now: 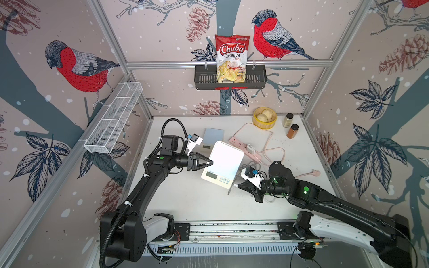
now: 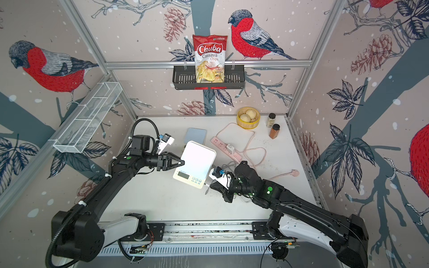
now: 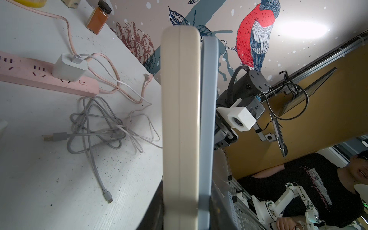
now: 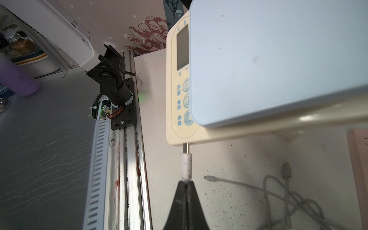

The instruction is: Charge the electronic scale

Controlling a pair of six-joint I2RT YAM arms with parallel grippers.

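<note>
Held up and tilted above the table, the electronic scale (image 1: 223,163) has a pale top and a cream rim with display and buttons. My left gripper (image 1: 210,162) is shut on its left edge. Edge-on, the scale (image 3: 180,122) fills the middle of the left wrist view. At the scale's near right corner, my right gripper is shut with a white cable plug (image 4: 186,165) at its fingertips. The plug's metal tip (image 4: 186,148) meets the side of the cream rim (image 4: 182,132); some metal still shows, and I cannot tell how far in it sits.
A pink power strip (image 1: 244,148) bearing a white charger (image 3: 69,67) lies behind the scale. Beside it a grey cable (image 3: 90,126) lies coiled. A flat blue item (image 1: 213,135), a yellow steamer (image 1: 264,118) and two jars stand farther back. The front left table is clear.
</note>
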